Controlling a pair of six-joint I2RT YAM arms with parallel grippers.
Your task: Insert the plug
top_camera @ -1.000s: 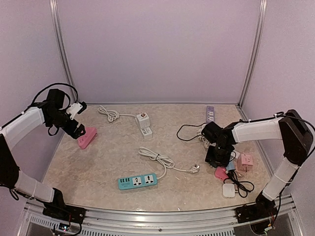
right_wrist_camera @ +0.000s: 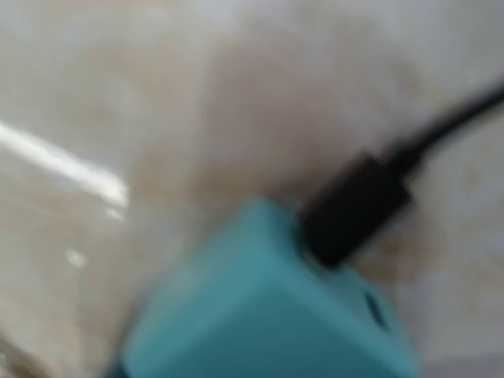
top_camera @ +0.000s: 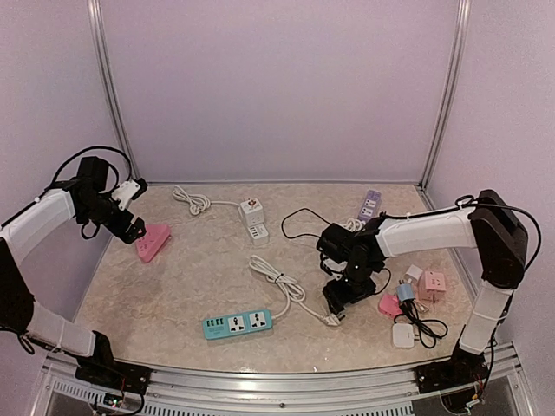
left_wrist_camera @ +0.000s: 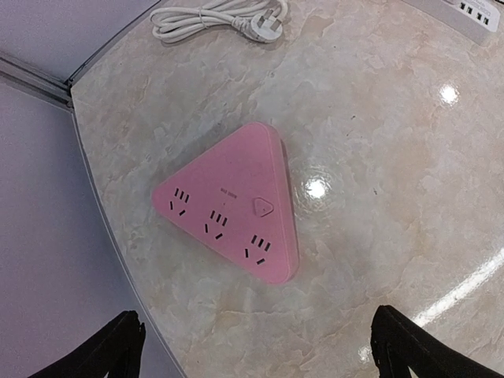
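Observation:
A white plug (top_camera: 332, 320) on a white cord lies on the table, its cord running from the teal power strip (top_camera: 237, 324). My right gripper (top_camera: 335, 302) is low over the table just behind this plug; I cannot tell if they touch. A teal block (right_wrist_camera: 272, 315) with a black cable connector (right_wrist_camera: 354, 209) in its face looms close and blurred in the right wrist view. The right fingers are hidden there, so their grip on it cannot be told. My left gripper stands open and empty above the pink triangular socket (left_wrist_camera: 236, 197).
At the front right lie a light-blue adapter (top_camera: 405, 291) with black cord, a white charger (top_camera: 403, 335), a pink disc (top_camera: 389, 305) and a pink cube (top_camera: 432, 286). White socket blocks (top_camera: 251, 212) stand at the back. The left front table is clear but for the teal power strip.
The right gripper has swung left from the adapters to the white plug. The left arm is still.

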